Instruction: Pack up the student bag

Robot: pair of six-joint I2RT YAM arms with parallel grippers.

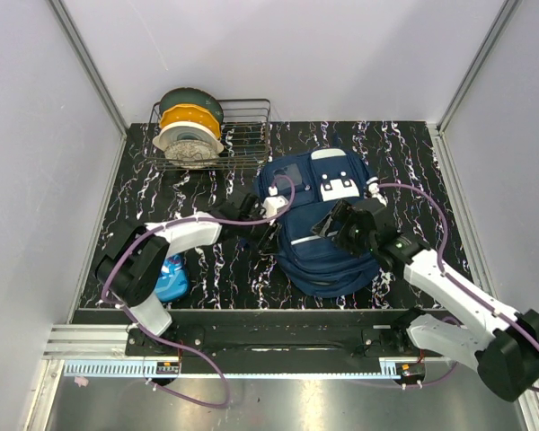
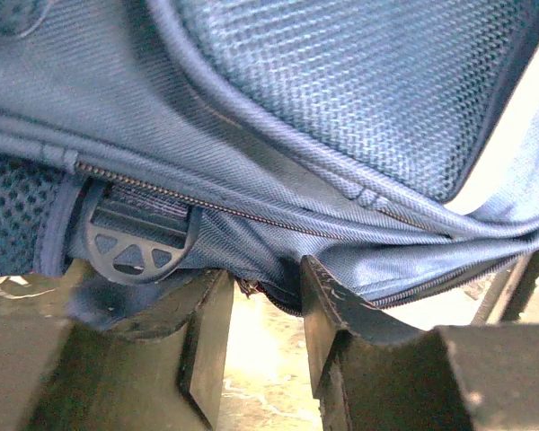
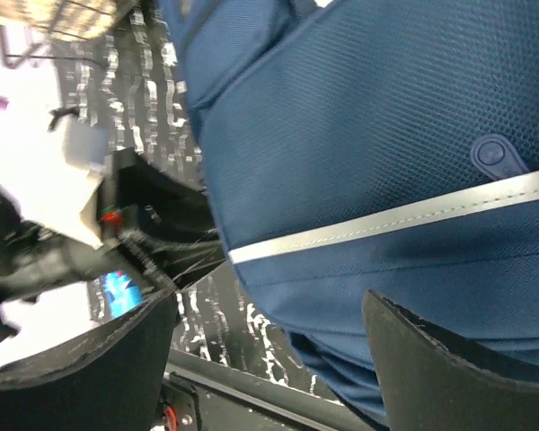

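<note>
The navy backpack (image 1: pixel 319 269) lies at centre-right of the black marble table. My left gripper (image 1: pixel 266 237) is at its left side; in the left wrist view its fingers (image 2: pixel 332 359) stand a little apart at a zipped edge of the fabric (image 2: pixel 251 144), and whether fabric is between them is unclear. My right gripper (image 1: pixel 332 220) is over the front pocket with its reflective strip (image 3: pixel 359 229), open, its two fingers wide apart above the fabric.
A wire rack (image 1: pixel 247 126) with several plates stands at the back left. A light-blue item (image 1: pixel 171 280) lies at the front left, partly under the left arm. The table's front edge is close to the bag.
</note>
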